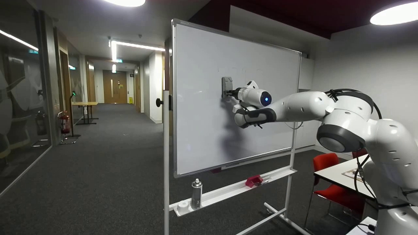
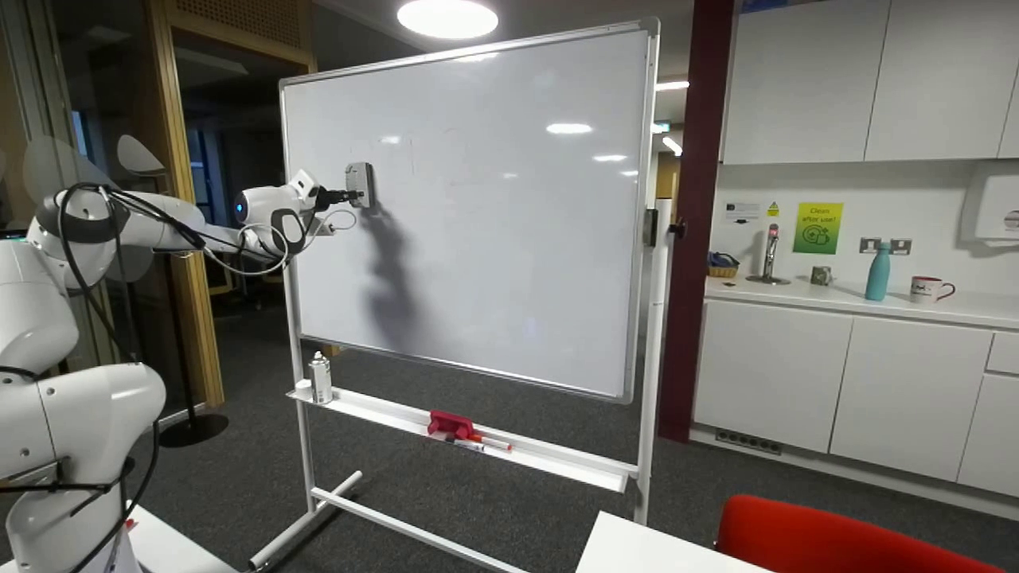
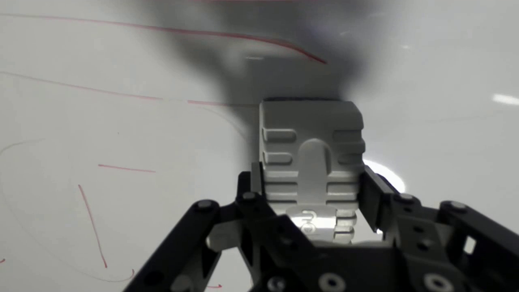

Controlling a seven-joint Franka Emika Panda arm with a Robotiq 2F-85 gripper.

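Observation:
My gripper is shut on a grey ribbed eraser [image 3: 311, 126], one finger along each of its long sides. In exterior view 1 the eraser [image 1: 227, 86] stands upright against the whiteboard [image 1: 203, 129], left of the wrist. Exterior view 2 has the eraser [image 2: 360, 185] on the upper left part of the board. Around it in the wrist view, thin red marker strokes [image 3: 214, 33] remain on the white surface, mostly to the left and above. One faint red line runs up to the eraser's left side. The eraser's face against the board is hidden.
Below the board, a tray [image 2: 573, 468] carries a spray can [image 2: 321, 378], a red holder [image 2: 449, 424] and markers [image 2: 492, 442]. A white table [image 1: 341, 176] and red chair [image 1: 327, 160] stand at the right in exterior view 1.

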